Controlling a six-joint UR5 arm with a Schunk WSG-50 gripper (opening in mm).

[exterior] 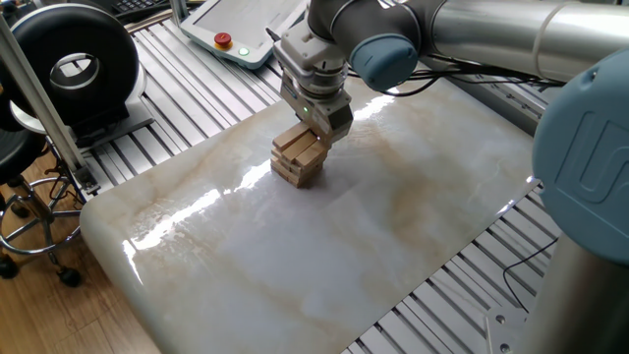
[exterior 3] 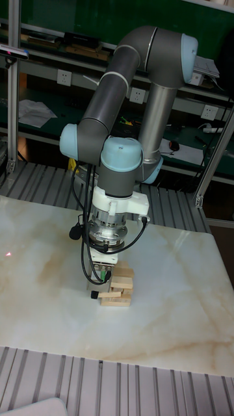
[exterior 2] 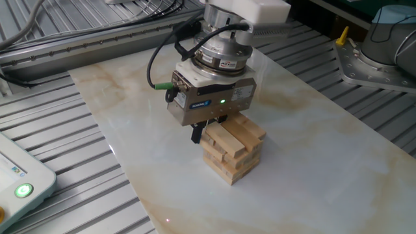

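A short stack of pale wooden blocks [exterior 2: 233, 158] stands on the marbled board, its layers crossing one another and a little uneven. Several blocks lie side by side on its top. My gripper [exterior 2: 208, 127] is pointed down against the stack's rear side in exterior view 2, with a dark finger [exterior 2: 196, 134] reaching down beside the upper layers. The other finger is mostly hidden behind the blocks. In exterior view 3 one block [exterior 3: 109, 296] sits askew near the dark finger. Whether anything is between the fingers cannot be made out.
The glossy marbled board [exterior: 246, 265] is clear around the stack. Slotted metal table [exterior: 462, 295] borders it. A teach pendant with a red emergency button [exterior: 224, 40] lies beyond the board's far edge, and a black stool [exterior: 29, 187] stands off to the left.
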